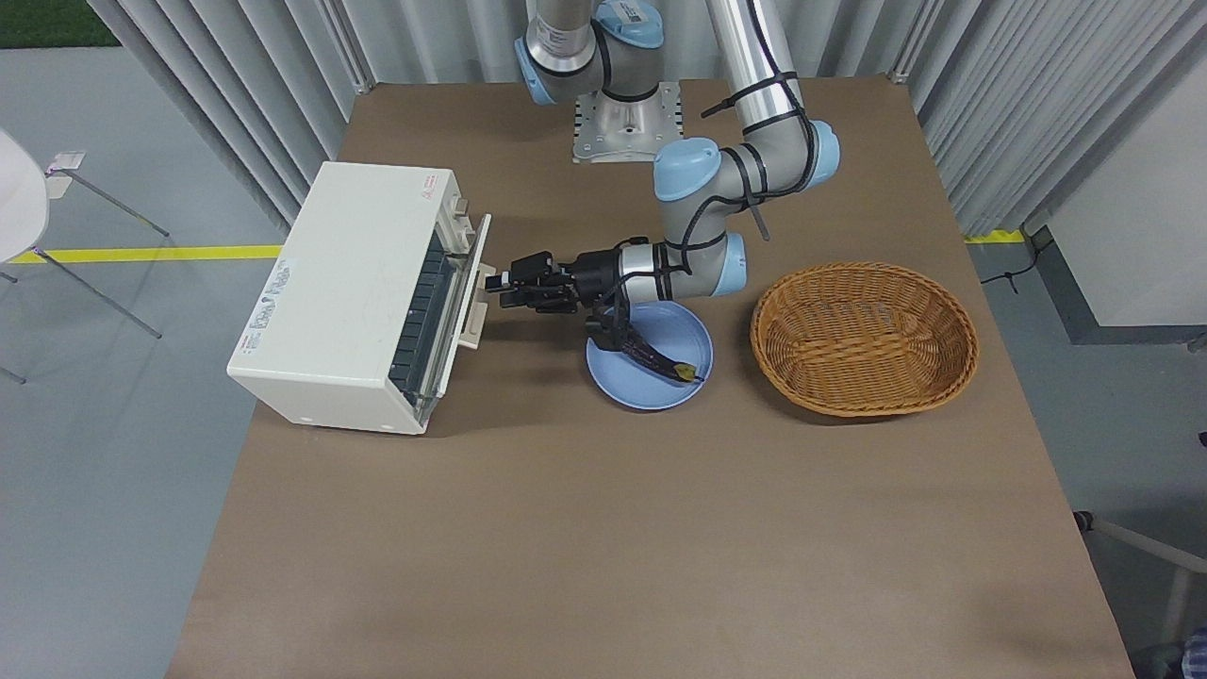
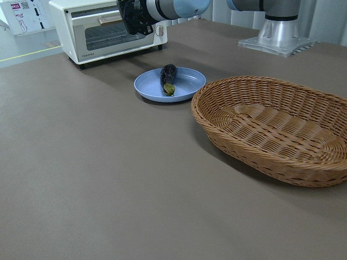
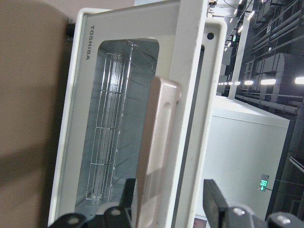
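Observation:
My gripper (image 1: 498, 285) is at the front of the white toaster oven (image 1: 339, 289), by the door handle. In the wrist view its open fingers (image 3: 213, 204) straddle the pale handle (image 3: 156, 147) on the glass door; whether they touch it is unclear. A dark eggplant (image 2: 168, 78) with a green stem lies on a blue plate (image 2: 146, 85) below the arm.
A woven basket (image 1: 866, 339) stands right of the plate. The near half of the brown table (image 1: 656, 543) is clear. The robot's base sits at the back.

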